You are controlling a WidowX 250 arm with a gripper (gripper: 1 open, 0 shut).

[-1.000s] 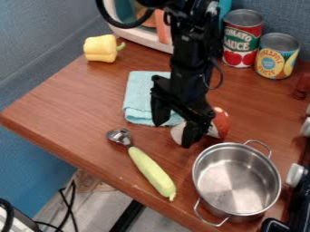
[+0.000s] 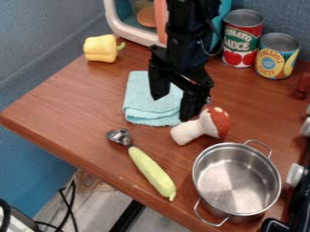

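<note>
My black gripper (image 2: 179, 86) hangs over the middle of the table (image 2: 72, 109), above the right part of a folded light-blue cloth (image 2: 143, 106). Just below it and to the right lies a toy mushroom (image 2: 212, 121) with a red cap and white stem. Whether the fingers are open or shut is hard to see in the dark silhouette. An ice-cream scoop (image 2: 119, 136) with a pale yellow-green handle lies at front left. A steel pot (image 2: 237, 181) stands at front right.
A yellow pepper (image 2: 101, 49) sits at back left. A tomato sauce can (image 2: 241, 43) and another can (image 2: 276, 59) stand at back right, beside a toy appliance (image 2: 127, 14). Knobbed black equipment (image 2: 299, 208) lines the right edge. The left table is clear except for the yellow pepper and the scoop with its pale handle.
My gripper has risen from low beside the mushroom, uncovering more of the mushroom and cloth. The objects on the table appear in the same places.
</note>
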